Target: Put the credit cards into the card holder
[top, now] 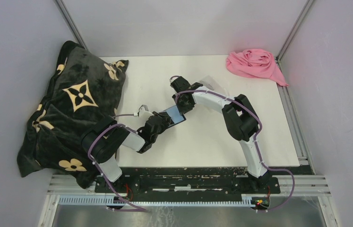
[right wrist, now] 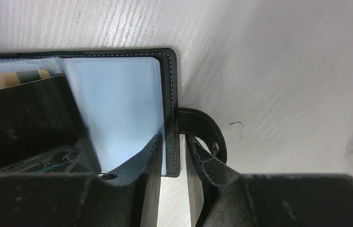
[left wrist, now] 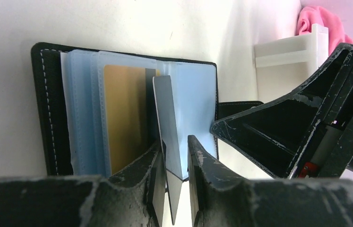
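The open card holder [left wrist: 195,85], black with pale blue sleeves, lies on the white table between my grippers. A gold card [left wrist: 124,113] sits in its left-hand sleeve. A dark card, seen nearly edge-on and grey in the left wrist view, stands tilted over the holder's middle. My left gripper is open around this card's lower part, its fingers apart; whether they touch it is unclear. At the holder's right border, my right gripper has its fingers parted, with the border between or just beyond them.
The holder's black strap [right wrist: 202,130] sticks out to the right, close to my right fingers. A clear or white container [left wrist: 288,56] stands behind my right arm. Pink cloth [top: 254,64] lies back right, a dark patterned blanket [top: 80,104] on the left. The table's front is clear.
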